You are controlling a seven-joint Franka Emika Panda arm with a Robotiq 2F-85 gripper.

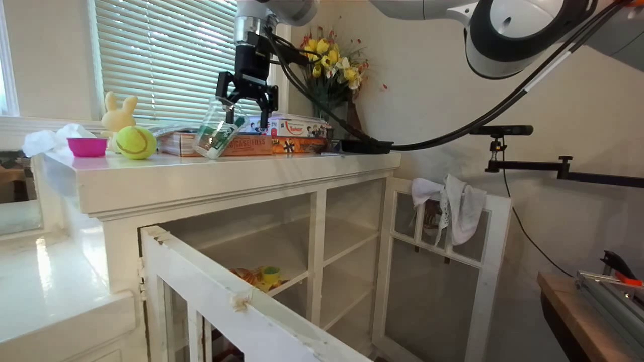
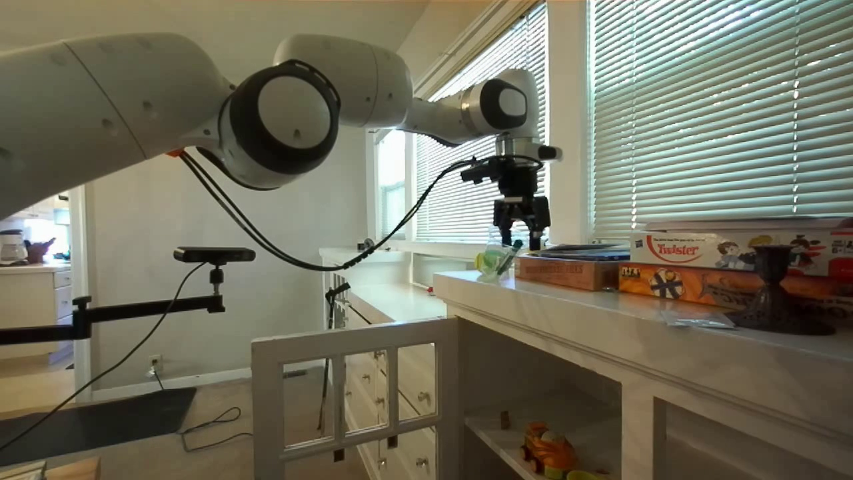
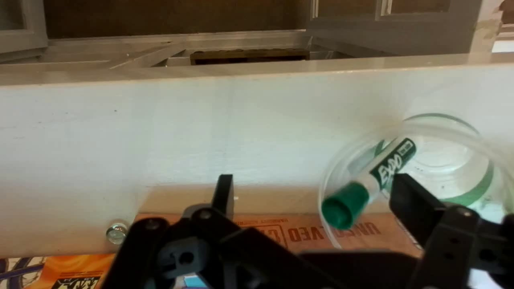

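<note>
On the cabinet top, a clear plastic cup (image 1: 218, 129) leans, its mouth tipped to the right in exterior view 1. Inside it lies a white Expo marker with a green cap (image 3: 345, 204); the cap end points toward the cup's mouth in the wrist view. My gripper (image 1: 247, 121) is open and points down over the counter. One finger (image 3: 410, 204) overlaps the cup's mouth in the wrist view and seems to be within or against the rim. The other finger (image 3: 223, 195) stands well apart from the cup, on the left. Nothing is clasped between them.
A brown box (image 2: 564, 272) and stacked game boxes (image 2: 704, 248) stand close behind the cup. A tennis ball (image 1: 136, 143) and a pink bowl (image 1: 87, 147) sit to the left. The counter's front strip (image 3: 168, 130) is bare; cabinet doors hang open below.
</note>
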